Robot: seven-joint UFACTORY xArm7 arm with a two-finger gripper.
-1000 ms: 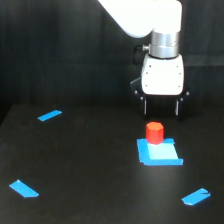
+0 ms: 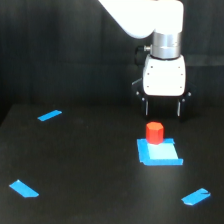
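A small red block (image 2: 154,132), seemingly with several flat sides, stands on the back left part of a white square (image 2: 165,152) edged with blue tape. Behind and above it hangs my gripper (image 2: 163,106), pointing down. Its two dark fingers are spread wide apart and nothing shows between them. The block is apart from both fingers.
Strips of blue tape mark the dark table at the back left (image 2: 50,115), the front left (image 2: 24,188) and the front right (image 2: 196,197). Much of the surface between them is bare. A dark curtain (image 2: 60,50) hangs at the back.
My gripper has shifted very slightly to the right. The red block and the taped square have not moved.
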